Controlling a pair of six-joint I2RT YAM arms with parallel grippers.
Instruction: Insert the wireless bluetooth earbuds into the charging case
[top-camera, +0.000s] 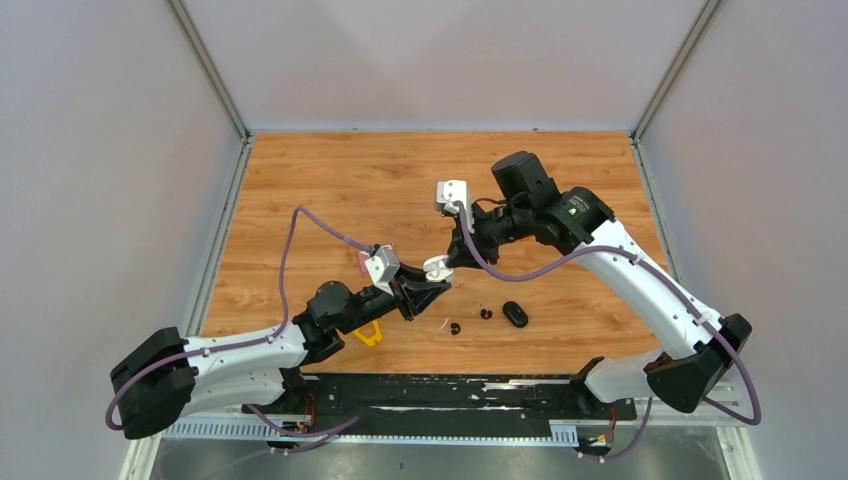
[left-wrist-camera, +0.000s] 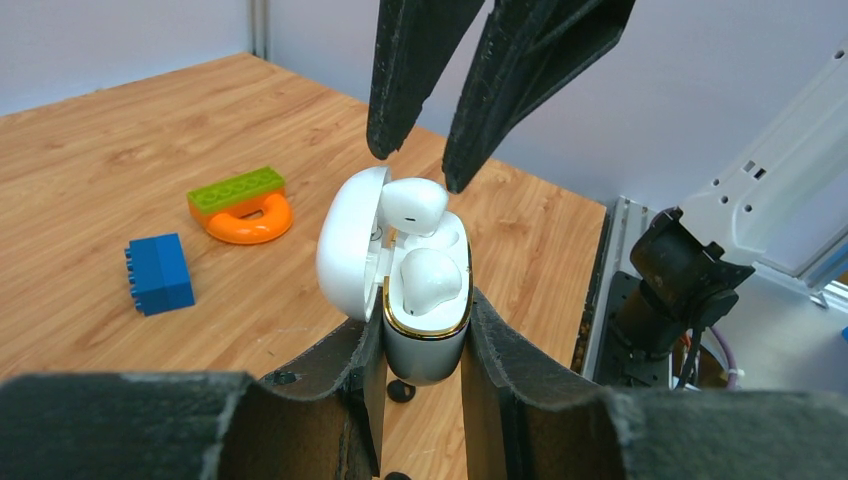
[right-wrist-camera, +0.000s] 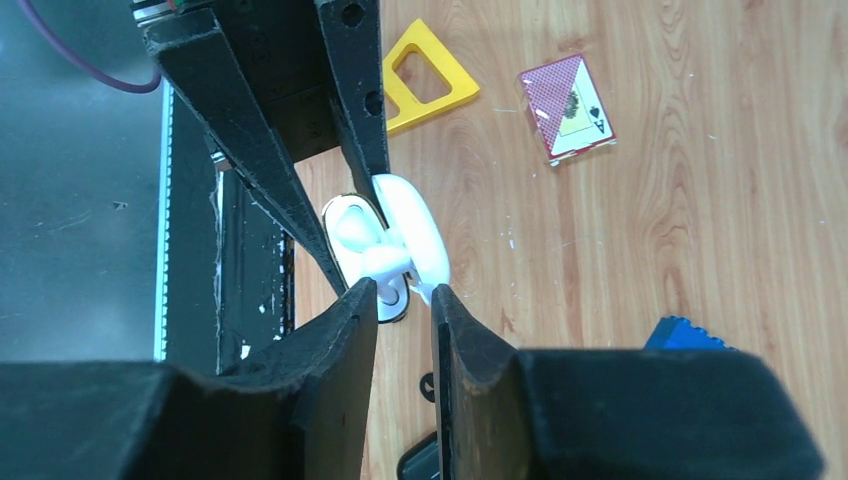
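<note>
The open white charging case (left-wrist-camera: 345, 245) is clamped upright in my left gripper, between the two arms. One earbud (left-wrist-camera: 430, 280) sits in the case; another earbud (left-wrist-camera: 415, 205) rests at its top, tilted; I cannot tell if it is seated. My right gripper hangs just above that earbud, fingers part open and apart, with no earbud visibly held between them. In the top view both grippers (top-camera: 432, 278) meet near the middle of the table.
Below lie small black pieces (top-camera: 455, 328) and a black oval object (top-camera: 516, 314). A blue brick (left-wrist-camera: 160, 272), an orange-green toy (left-wrist-camera: 250, 220), a yellow triangle (right-wrist-camera: 440, 90) and a card deck (right-wrist-camera: 565, 110) lie around. The back of the table is clear.
</note>
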